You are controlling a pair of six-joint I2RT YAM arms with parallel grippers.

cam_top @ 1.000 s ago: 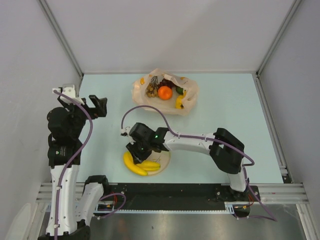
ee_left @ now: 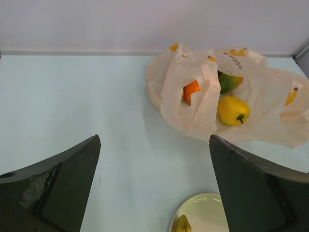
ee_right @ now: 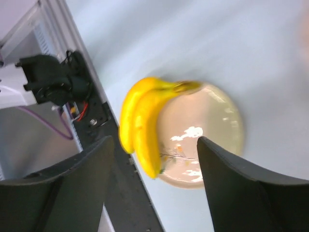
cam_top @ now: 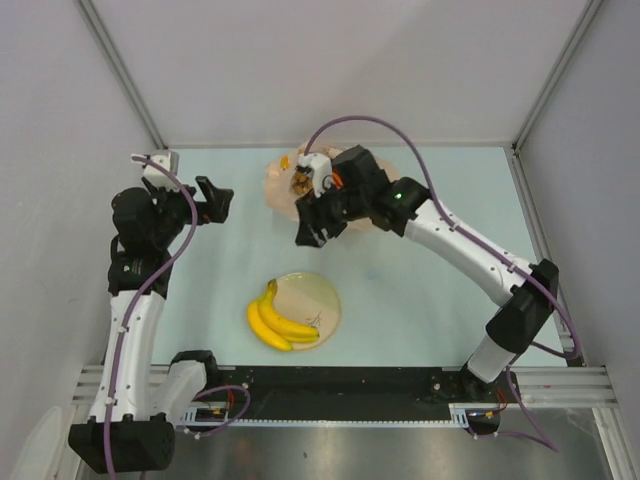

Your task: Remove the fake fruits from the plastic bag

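Observation:
The plastic bag lies on its side, open, at the back of the table; my right arm hides most of it in the top view. Inside show an orange fruit, a green-and-orange fruit and a yellow pear-like fruit. Two bananas rest along the left part of the plate. Between bag and plate hovers my right gripper, fingers apart, holding nothing. My left gripper stands open and empty, left of the bag.
Clear pale blue table spreads right of the plate and between my left gripper and the bag. A black bar runs along the front edge. Cables loop from both arms.
My right gripper has left the bananas, opened, and moved back and right to the bag's front. The bananas stay on the plate. My left gripper has shifted slightly right.

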